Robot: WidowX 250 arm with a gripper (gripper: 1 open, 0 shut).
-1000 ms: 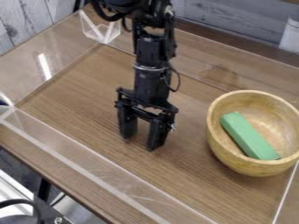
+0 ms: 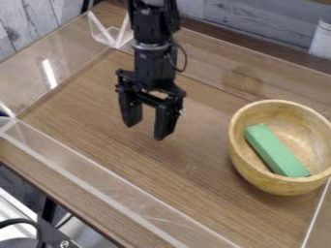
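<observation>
The black robot gripper [image 2: 147, 116] hangs over the wooden table, left of centre, its two dark fingers spread open with nothing visible between them. To its right, apart from it, sits a wooden bowl [image 2: 241, 145] holding a green rectangular block [image 2: 276, 150], which lies slanted inside.
The tabletop [image 2: 130, 184] is bare in the middle and front. A white object [image 2: 323, 37] stands at the back right corner. A plank wall runs along the back, and clear edging borders the table's left and front.
The arm and gripper have moved up, away from the tabletop, compared with one second ago. The bowl and green block have not moved.
</observation>
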